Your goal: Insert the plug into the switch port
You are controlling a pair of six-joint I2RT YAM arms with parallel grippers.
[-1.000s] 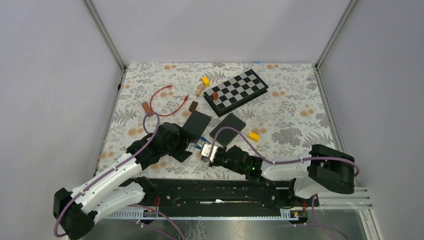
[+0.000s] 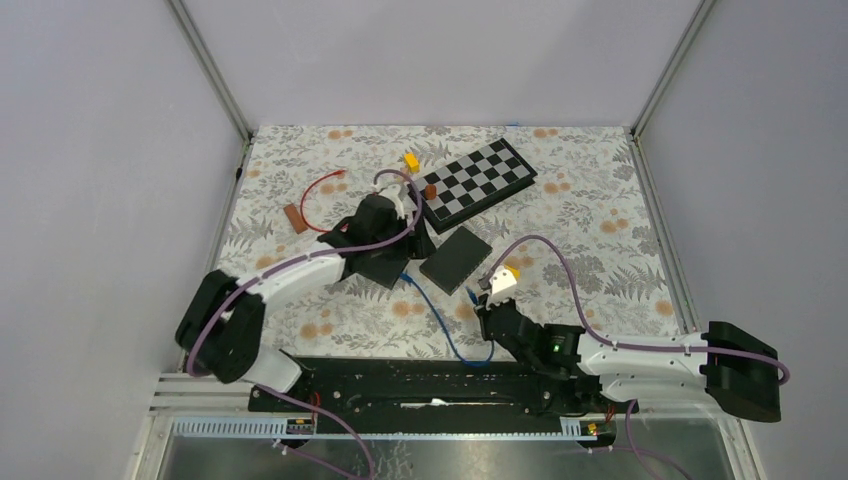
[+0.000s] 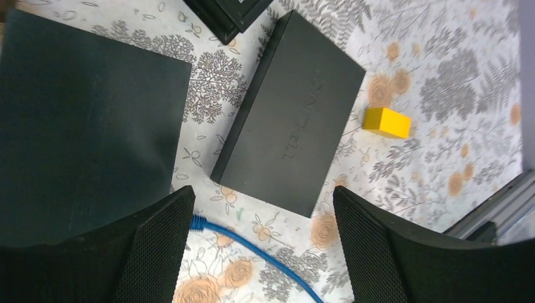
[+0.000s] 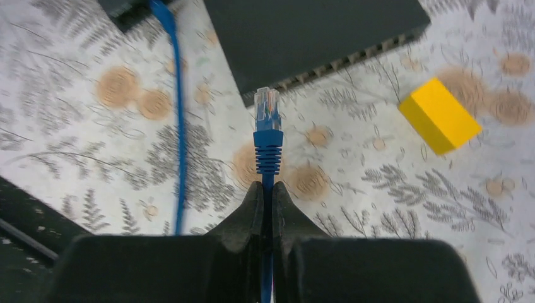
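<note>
A blue network cable's plug (image 4: 267,117), with its clear tip, points away from my right gripper, which is shut on the cable just behind the boot. The tip appears in front of the port-lined edge of a black TP-LINK switch (image 4: 315,35); the top view shows them apart. In the left wrist view the switch (image 3: 296,113) lies flat between and beyond the spread fingers of my left gripper, which is open and empty. The cable's other end (image 3: 198,223) is at a second black box (image 3: 94,126).
A checkerboard (image 2: 475,185) lies behind the switch. A yellow block (image 4: 440,116) sits to the right of the switch's port side. Red cable (image 2: 315,190) and a brown block (image 2: 294,218) lie at the far left. The right side of the table is mostly clear.
My right gripper has moved right with the plug, away from the second box toward the table area in front of the switch. The left arm has swung right and farther back, over the second box.
</note>
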